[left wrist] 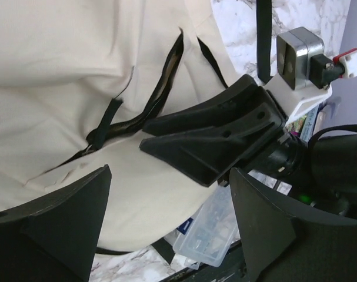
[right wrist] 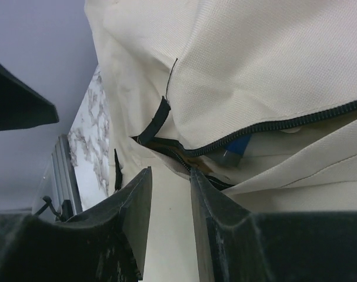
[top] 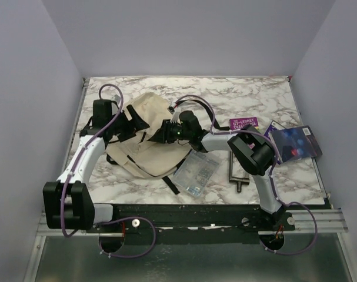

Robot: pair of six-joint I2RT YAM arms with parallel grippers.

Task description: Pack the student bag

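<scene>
The cream student bag (top: 149, 158) lies crumpled on the marble table, its zipper opening (left wrist: 165, 82) partly spread, with a blue item (right wrist: 238, 145) showing inside. My left gripper (top: 134, 122) hangs over the bag's left side, open, with nothing between its fingers. My right gripper (top: 162, 133) is over the middle of the bag near the zipper; in its own view its fingertips stand a short gap apart, with no object clearly between them, and in the left wrist view it points toward the opening.
A clear pencil case (top: 196, 173) lies right of the bag. Books (top: 293, 142), a pink book (top: 243, 122) and a dark framed item (top: 239, 183) lie to the right. The back of the table is mostly clear.
</scene>
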